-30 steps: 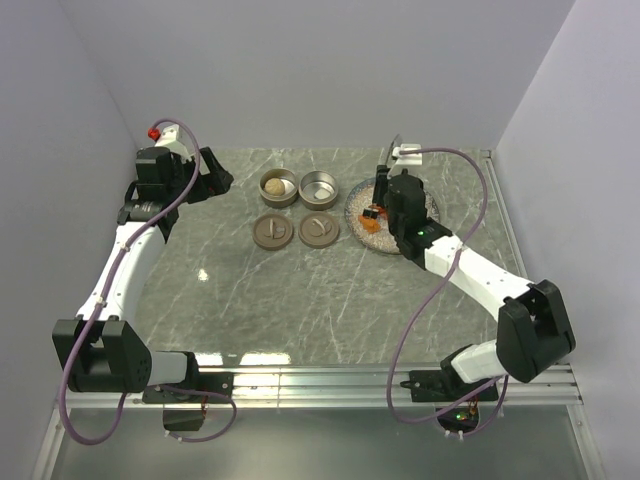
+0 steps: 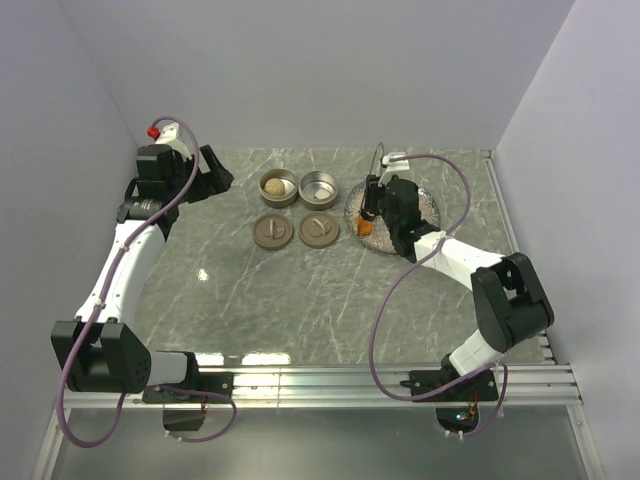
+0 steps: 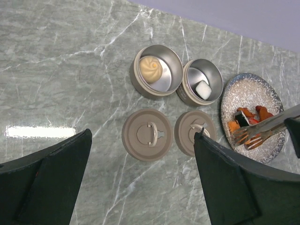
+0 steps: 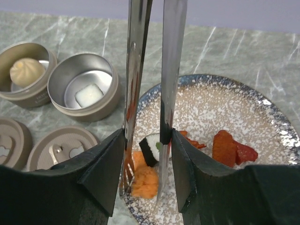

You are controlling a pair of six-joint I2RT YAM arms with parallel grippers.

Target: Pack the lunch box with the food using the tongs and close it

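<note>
My right gripper holds up long metal tongs [image 4: 168,56] over the speckled plate [image 4: 225,98]; their arms are apart, tips at an orange fried piece [image 4: 144,183], beside a dark-wrapped white piece [image 4: 149,149] and red-orange pieces [image 4: 225,149]. Two round steel containers stand left of the plate: one with a cream bun [image 3: 151,69], the other with a white block [image 3: 202,89]. Their two lids [image 3: 140,140] lie in front. My left gripper is open and empty, high at the left.
The marble table [image 2: 300,300] is otherwise clear in front and at the left. Walls border it at the back and both sides.
The right arm has moved slightly left with the tongs, over the left part of the plate. The left arm is still.
</note>
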